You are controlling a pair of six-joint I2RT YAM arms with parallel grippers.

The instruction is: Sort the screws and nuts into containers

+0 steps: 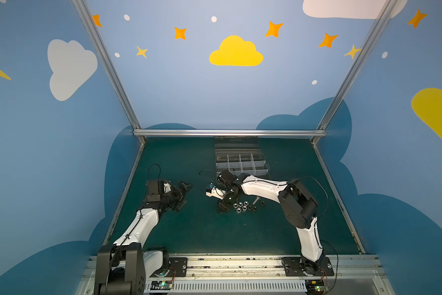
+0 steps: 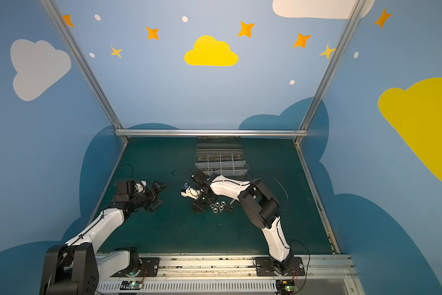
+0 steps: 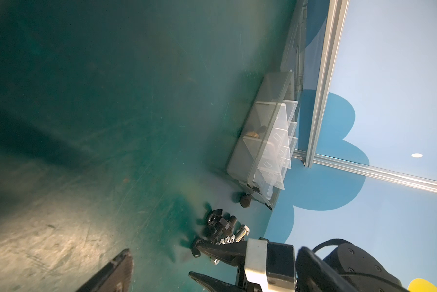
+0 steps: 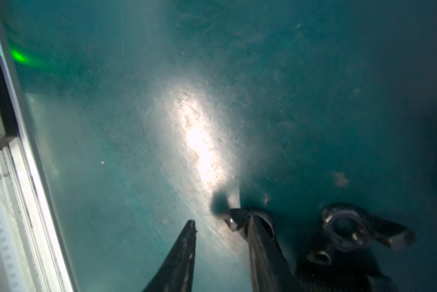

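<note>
My right gripper is open low over the mat; in the right wrist view one fingertip overlaps a dark nut [image 4: 267, 220], touching or just above it, I cannot tell. Beside it lie more dark nuts [image 4: 335, 216] and a screw [image 4: 400, 238]. Silvery nuts and a screw [image 1: 255, 200] lie by the right arm in the top views. My left gripper [image 1: 185, 195] is raised at the left, apart from the pieces, fingers spread with nothing seen between them. The clear divided container [image 3: 242, 155] stands behind the right arm.
The green mat [image 1: 176, 231] is clear at front and left. An aluminium rail [image 4: 38, 185] runs along the front edge. The right arm stretches across the middle, above some of the pieces.
</note>
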